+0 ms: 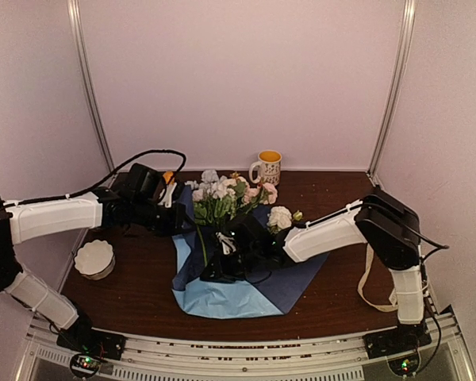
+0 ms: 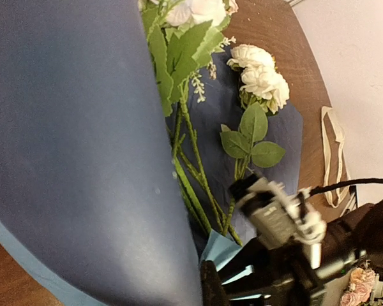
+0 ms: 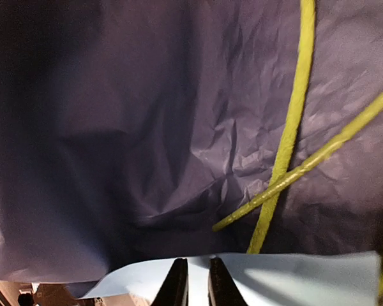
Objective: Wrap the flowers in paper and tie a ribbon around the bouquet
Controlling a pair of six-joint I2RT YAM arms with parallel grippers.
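Observation:
The bouquet of fake flowers (image 1: 228, 193), with white, pink and pale blue heads, lies on dark blue wrapping paper (image 1: 296, 279) with a light blue folded edge. Its green stems (image 3: 292, 127) cross over the paper in the right wrist view. My left gripper (image 1: 187, 223) is shut on the paper's left side, lifted and folded inward; the raised sheet (image 2: 83, 146) hides its fingertips in the left wrist view. Low over the stem ends, my right gripper is partly open, its dark fingertips apart in front of the light blue edge.
A patterned mug (image 1: 268, 169) stands behind the flowers. On the left is a white scalloped dish (image 1: 94, 259); a cream ribbon (image 1: 365, 279) lies at the far right. A white flower (image 2: 260, 76) rests right of the bunch. The right arm reaches across the paper.

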